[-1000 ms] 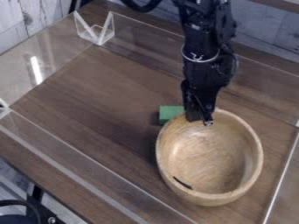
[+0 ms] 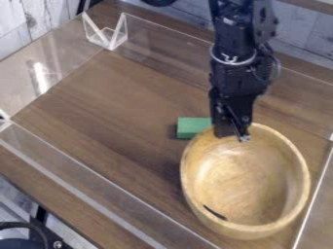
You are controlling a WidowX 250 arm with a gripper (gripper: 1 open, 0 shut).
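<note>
A wide wooden bowl (image 2: 244,190) fills the lower right of the tabletop, with a small dark strip low on its inside. Just behind its left rim lies a green block (image 2: 193,126), partly hidden. My gripper (image 2: 235,132) hangs from above at the bowl's back rim, fingertips down at the rim. It looks shut; whether the thin rim is between the fingers cannot be made out.
The wooden table (image 2: 104,117) is clear on the left. A small clear plastic piece (image 2: 107,31) stands at the back left. Clear panels edge the table, and a dark round part shows at the bottom left.
The bowl and my gripper have shifted slightly right and down compared with about a second ago, and more of the green block shows.
</note>
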